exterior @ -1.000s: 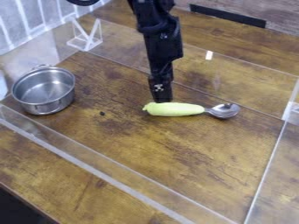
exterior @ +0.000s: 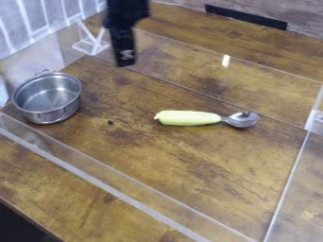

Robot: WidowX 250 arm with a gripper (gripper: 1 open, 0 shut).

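Observation:
A pale yellow-green corn-like object (exterior: 186,117) lies on the wooden table, with a metal spoon (exterior: 240,119) at its right end. A small steel pot (exterior: 48,97) sits at the left. My gripper (exterior: 125,57) hangs high at the top, dark and blurred, above and between the pot and the yellow-green object, apart from both. Its fingers are too blurred to tell how they stand.
Clear plastic walls (exterior: 301,170) border the work area on several sides. The front of the wooden surface (exterior: 190,170) is bare. A white bracket (exterior: 93,43) stands at the back left.
My gripper has risen and moved left and back, away from the yellow-green object. The objects on the table look unmoved.

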